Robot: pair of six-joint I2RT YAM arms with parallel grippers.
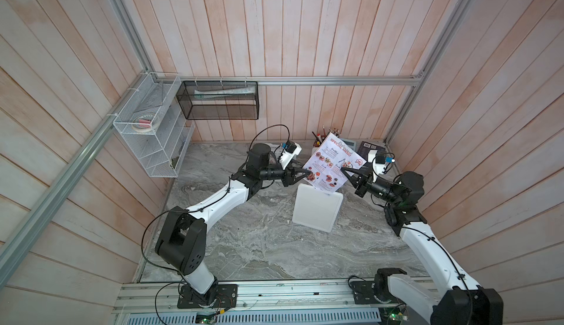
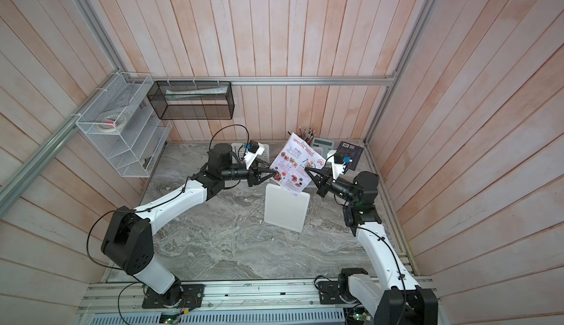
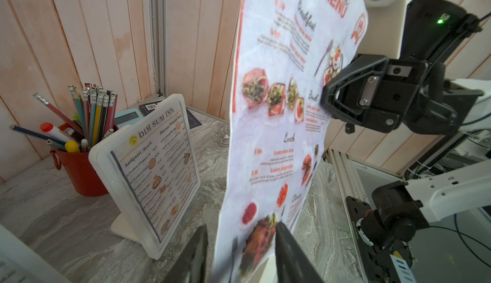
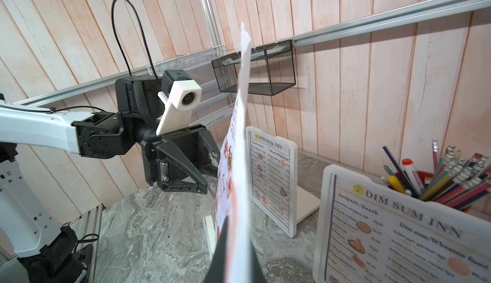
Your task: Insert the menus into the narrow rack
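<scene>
A paper menu [image 1: 330, 163] with red lettering and food pictures stands tilted above the table, between the two arms. My right gripper is shut on its right side; the sheet appears nearly edge-on in the right wrist view. At its lower left, my left gripper stands open, with the sheet's lower corner passing between the parted fingers. Just below the menu, a blank white holder [image 1: 317, 208] rests on the table. The overhead views show the menu's lower edge close to the holder's top edge, but whether it has entered cannot be told.
Two white-framed menu stands [image 4: 271, 175] and a red cup of pencils [image 3: 84, 173] stand at the back. A black wire basket [image 1: 217, 100] and white wire shelves [image 1: 154, 140] hang on the walls. The front table is clear.
</scene>
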